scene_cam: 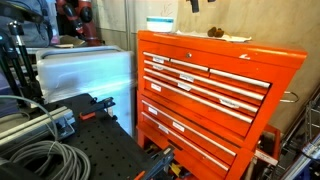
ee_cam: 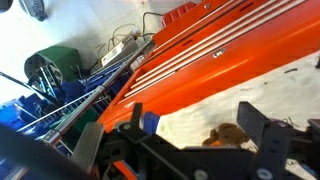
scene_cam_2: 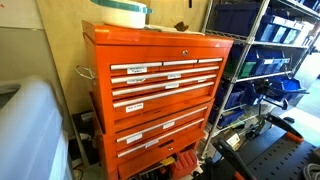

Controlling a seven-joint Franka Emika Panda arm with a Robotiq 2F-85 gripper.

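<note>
My gripper stands open above the top of a red tool chest [ee_cam: 190, 65], its dark fingers well apart in the wrist view. A small brown object [ee_cam: 228, 134] shows between and beyond the fingers, lying on a pale surface on the chest top. In exterior view 1 the dark fingertips just show at the upper edge, above the chest, with the brown object [scene_cam: 215, 32] below and to their right. Nothing is seen held. What the brown object is, I cannot tell.
A white round container with a blue-green rim [scene_cam: 160, 24] stands on the chest's left end. Wire shelves with blue bins [scene_cam_2: 238, 57] stand beside the chest. Coiled cable [scene_cam: 50, 160] lies on the black table [scene_cam: 105, 145]. The chest's drawers are closed.
</note>
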